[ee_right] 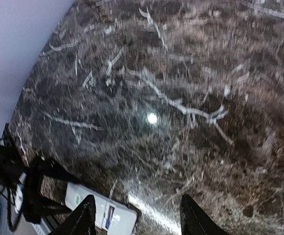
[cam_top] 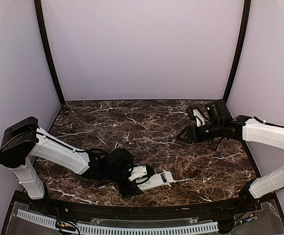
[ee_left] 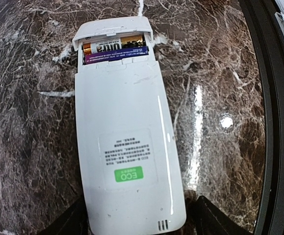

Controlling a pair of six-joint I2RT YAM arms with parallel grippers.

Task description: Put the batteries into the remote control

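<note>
The white remote control [ee_left: 127, 107] lies flat, its back up, with a green ECO label near its closer end. At its far end an open slot shows two batteries side by side: one copper and black [ee_left: 113, 44], one purple [ee_left: 116, 55]. Most of their compartment is covered. My left gripper straddles the remote's near end, one finger on each side; whether both press on it cannot be made out. Over the table's right side, away from the remote, my right gripper is open with nothing between its fingers.
The dark marbled tabletop [cam_top: 132, 122] is bare behind the remote and in the middle. Pale walls [cam_top: 146, 49] close off the back and both sides. Along the front runs a dark edge [cam_top: 146, 211] with a slotted white strip [cam_top: 151, 229] below it.
</note>
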